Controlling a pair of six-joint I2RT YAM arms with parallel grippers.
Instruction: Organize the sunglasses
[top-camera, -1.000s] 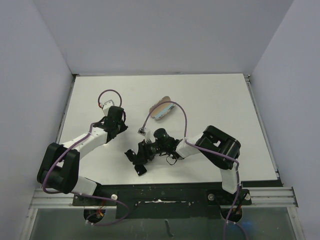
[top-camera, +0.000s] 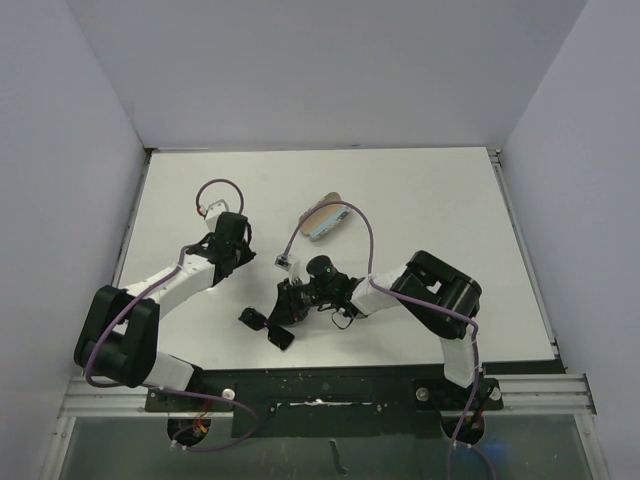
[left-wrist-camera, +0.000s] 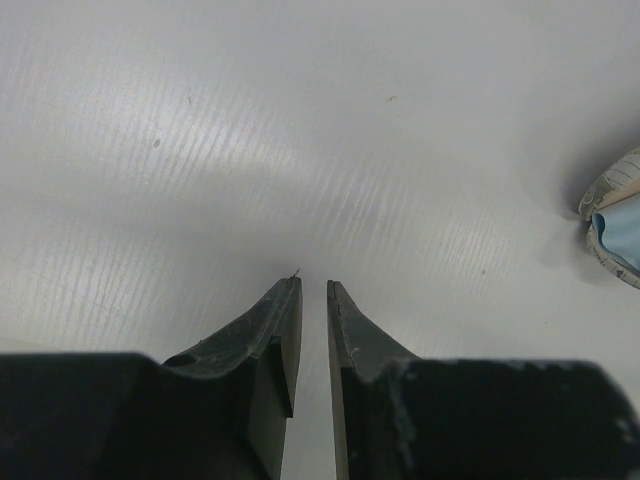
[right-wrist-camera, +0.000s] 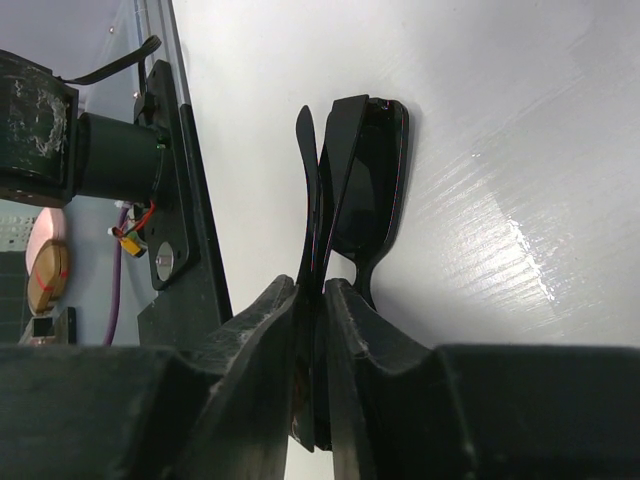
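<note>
A pair of black sunglasses (top-camera: 281, 337) lies on the white table near its front edge. In the right wrist view one dark lens of the sunglasses (right-wrist-camera: 376, 180) lies beyond the fingertips, and the slim temples run back between them. My right gripper has its fingertips close together around the temples; whether they press on them is unclear. Part of the frame is hidden behind the fingers. A case (top-camera: 322, 217) with pale blue inside rests at the table's middle, its edge also at the right of the left wrist view. Over bare table, my left gripper is shut with nothing between its fingers.
The table's front edge and a dark mounting rail (top-camera: 300, 385) run just in front of the sunglasses. Purple cables loop over both arms. The table's back and right side (top-camera: 440, 200) are clear.
The sunglasses have shifted slightly: the lens nearest the left has moved left and a little toward the front, and the glasses look turned. Both arms and the case stay where they were.
</note>
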